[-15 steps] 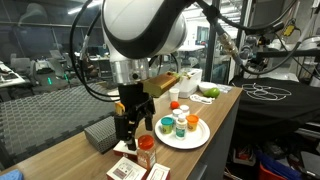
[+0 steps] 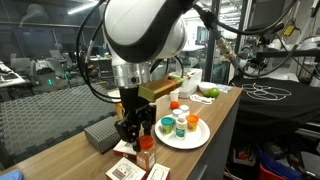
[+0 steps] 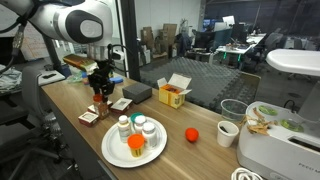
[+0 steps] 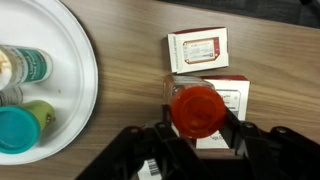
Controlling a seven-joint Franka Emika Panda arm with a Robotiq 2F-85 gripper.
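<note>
A small bottle with an orange-red cap [image 4: 197, 111] stands among white boxes on the wooden table. My gripper points down over it and is shut on the bottle, a black finger on either side of the cap in the wrist view. In exterior view 1 the bottle [image 2: 146, 153] shows below the fingers, beside the plate. The white boxes [image 2: 126, 171] lie around its base; one box [image 4: 198, 48] is apart from it. From exterior view 2 the gripper [image 3: 100, 101] partly hides the bottle.
A white plate [image 3: 152, 151] holds several small bottles with white, orange and teal caps. Farther along are a red ball [image 3: 191, 134], a white cup [image 3: 228, 132], a yellow carton [image 3: 174, 91] and a dark grey box [image 3: 138, 92]. The table edge runs close by.
Over the last second the gripper has come slightly lower and its fingers have closed about the bottle's top. The bottle, boxes and plate keep their places.
</note>
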